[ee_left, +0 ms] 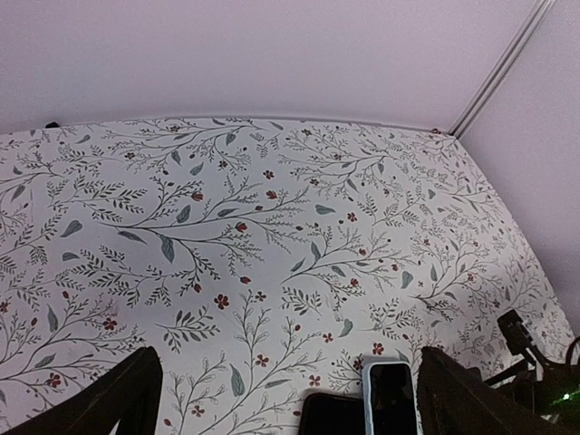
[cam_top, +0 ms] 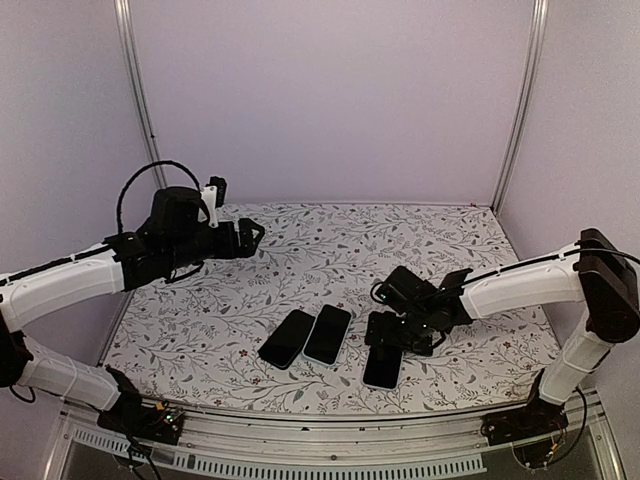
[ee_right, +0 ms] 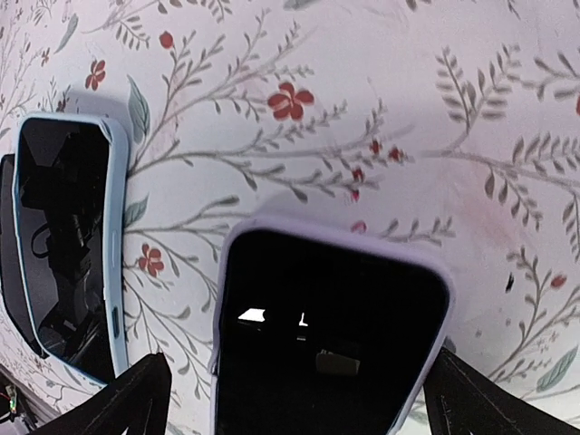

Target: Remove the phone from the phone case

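Note:
A black-screened phone in a pale case (cam_top: 382, 370) lies flat at the front of the table. My right gripper (cam_top: 399, 332) is over its far part, hiding that end in the top view. The right wrist view shows the cased phone (ee_right: 326, 317) between the spread fingers; the right-hand finger (ee_right: 476, 399) is close against the case's edge, while a gap separates the left-hand finger (ee_right: 140, 399) from it. Whether that right-hand finger touches is unclear. Empty and open, my left gripper (cam_top: 250, 238) hangs at the back left, well away from the phones.
Left of the cased phone lies another dark phone-like slab with a pale blue rim (cam_top: 328, 334). Beside that is a black slab without a pale rim (cam_top: 286, 338). The patterned table (cam_top: 340, 240) is bare at the back, and walls enclose it.

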